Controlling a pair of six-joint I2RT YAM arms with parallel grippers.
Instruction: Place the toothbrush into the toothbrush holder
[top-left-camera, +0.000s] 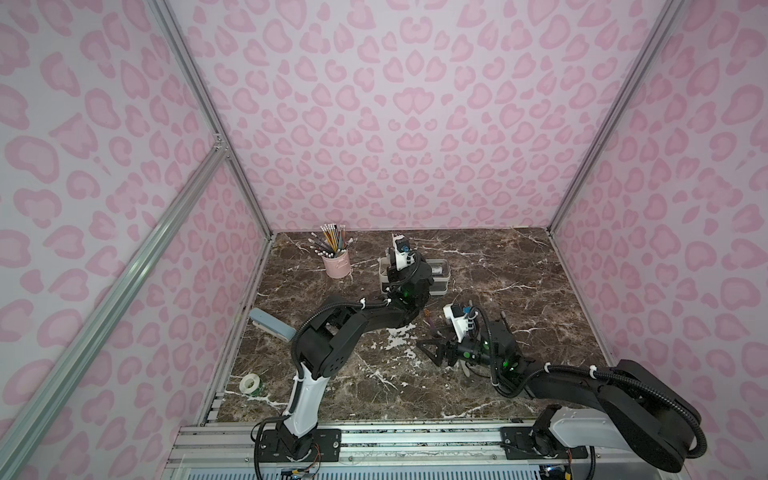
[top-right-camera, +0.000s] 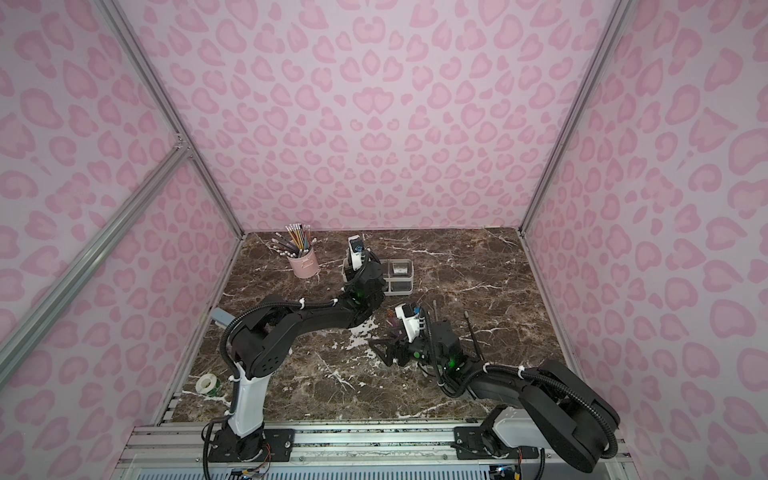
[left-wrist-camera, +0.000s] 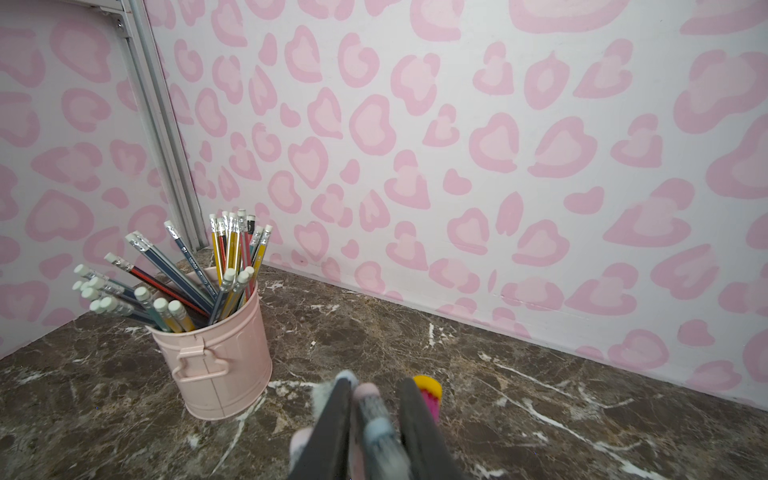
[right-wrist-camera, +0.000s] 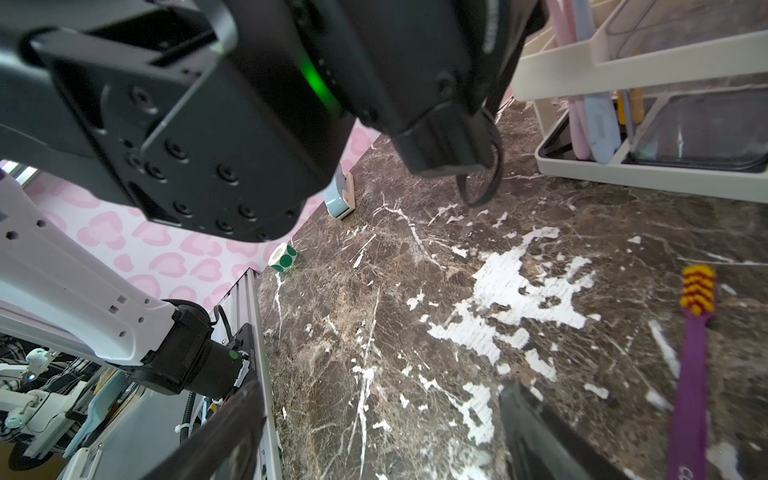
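A purple toothbrush (right-wrist-camera: 689, 400) with yellow and red bristles lies on the marble table, just behind my right gripper. The gripper's fingers are wide apart with nothing between them. The white, clear-sided toothbrush holder (right-wrist-camera: 640, 73) stands beyond, with light pink and pale blue handles upright inside. My left arm hides part of that holder in both top views. In the left wrist view, the fingers of my left gripper stand either side of a blurred greyish toothbrush (left-wrist-camera: 371, 408); contact cannot be made out. Another brush tip, yellow and pink (left-wrist-camera: 429, 392), shows just right of them.
A pink bucket (left-wrist-camera: 224, 364) full of pencils stands at the back left. Along the left side are a pale blue block (top-left-camera: 272, 324) and a roll of green stickers (top-left-camera: 250, 385). The back right of the table is clear. White worn patches (right-wrist-camera: 512, 288) mark its middle.
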